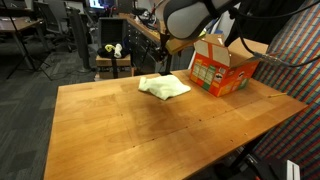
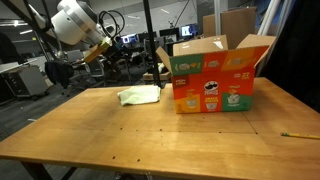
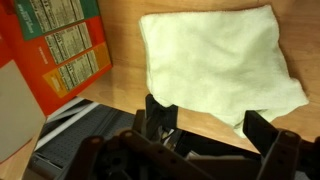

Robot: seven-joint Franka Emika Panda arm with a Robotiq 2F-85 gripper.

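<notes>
A pale yellow-green cloth (image 1: 164, 86) lies spread on the wooden table near its far edge, with slight creases. In the wrist view the cloth (image 3: 215, 60) fills much of the middle and has one corner folded. My gripper is open above the cloth's lower edge, with nothing between its fingers. Exterior view 2 shows the arm reaching in from the upper left, above and behind the cloth (image 2: 139, 95).
An orange-red cardboard box (image 2: 212, 88) with raised flaps stands close to the cloth. A pencil (image 2: 302, 136) lies on the right of the table. The front and left of the tabletop are clear.
</notes>
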